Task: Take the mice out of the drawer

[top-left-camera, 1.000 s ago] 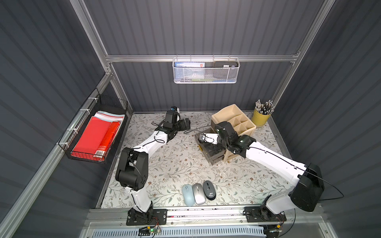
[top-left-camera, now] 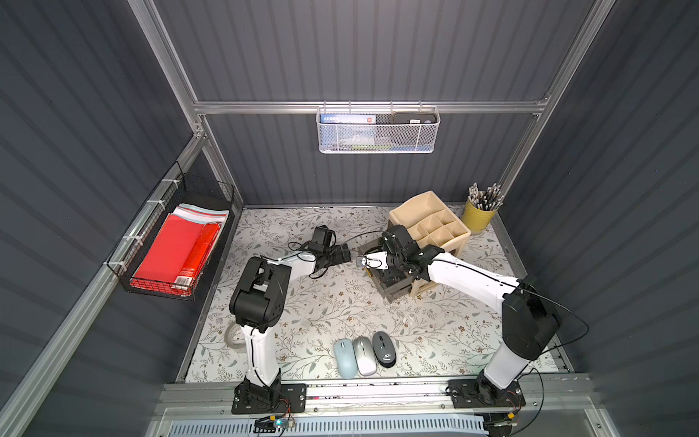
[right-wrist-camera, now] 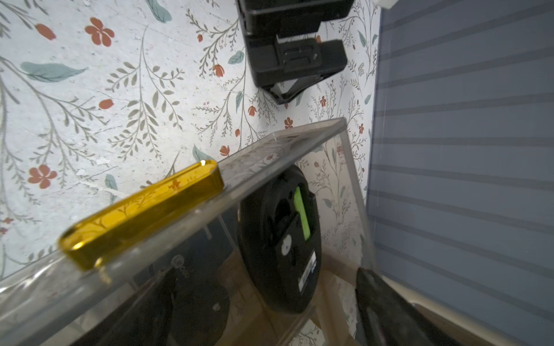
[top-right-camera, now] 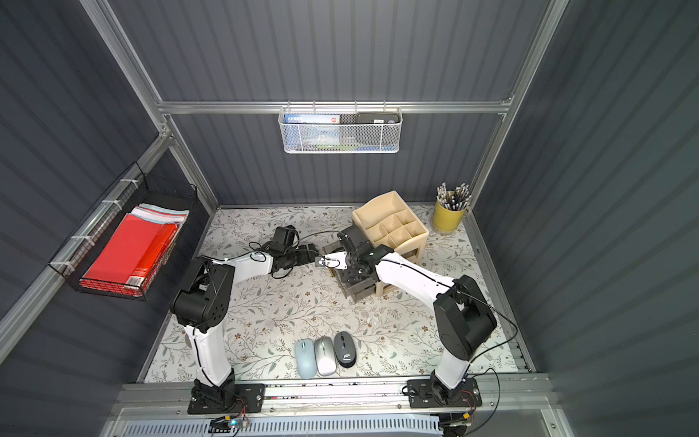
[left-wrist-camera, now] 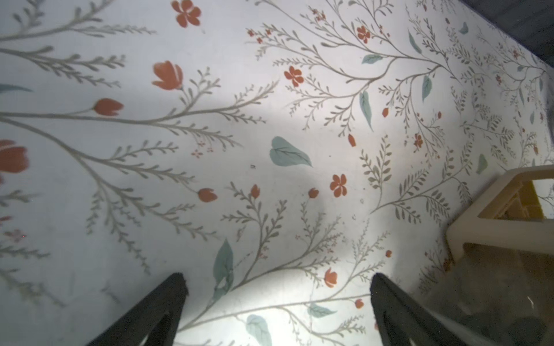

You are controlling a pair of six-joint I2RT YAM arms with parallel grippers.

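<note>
A clear drawer (top-left-camera: 397, 291) with a yellow handle (right-wrist-camera: 141, 210) juts from the beige organizer (top-left-camera: 426, 211). Inside it, a black mouse (right-wrist-camera: 280, 242) stands on edge, underside showing, with other dark shapes beside it. My right gripper is open at the drawer, the mouse between or just beyond its fingertips, not visibly held. My left gripper is open low over bare table just left of the drawer. A blue mouse (top-left-camera: 345, 358), a silver mouse (top-left-camera: 364, 355) and a dark grey mouse (top-left-camera: 384, 349) lie side by side at the front edge.
A yellow pen cup (top-left-camera: 477, 217) stands at back right. A tape roll (top-left-camera: 233, 336) lies front left, partly behind the left arm. A black wire basket (top-left-camera: 153, 284) hangs left, a white one (top-left-camera: 377, 142) at the back. The middle front table has three mice on it.
My left gripper has moved down and toward the front, lower beside the drawer. The right arm has shifted, its elbow moving left and back, its gripper staying at the drawer.
</note>
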